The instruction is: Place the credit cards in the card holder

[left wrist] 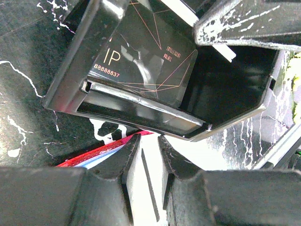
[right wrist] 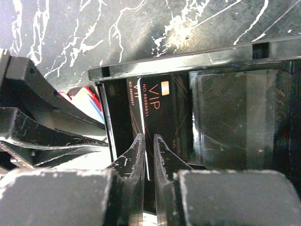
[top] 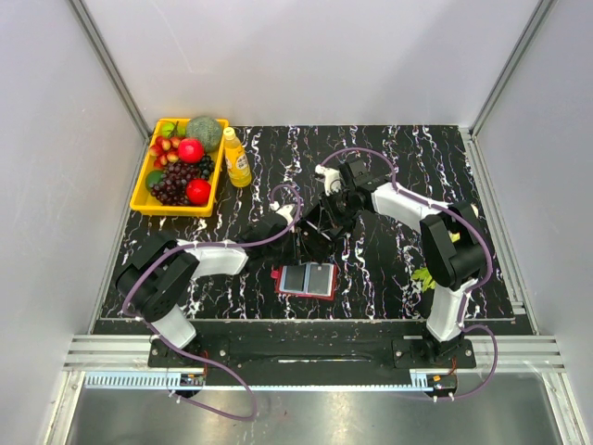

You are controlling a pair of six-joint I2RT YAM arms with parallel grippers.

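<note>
The black card holder [top: 316, 239] lies between both grippers at the table's middle, above the red-edged card holder tray [top: 307, 281]. Black VIP cards [left wrist: 141, 61] [right wrist: 161, 108] sit inside it. My right gripper has its fingertips down in the holder at a white card edge; whether it grips that card I cannot tell. My left gripper is at the holder's lower edge, fingertips close together; whether anything is between them is unclear. The left gripper also shows at the left of the right wrist view.
A yellow fruit basket [top: 143, 199] and a yellow bottle [top: 237, 162] stand at the back left. Some green items [top: 421, 278] lie at the right, partly behind the right arm. The back centre of the table is clear.
</note>
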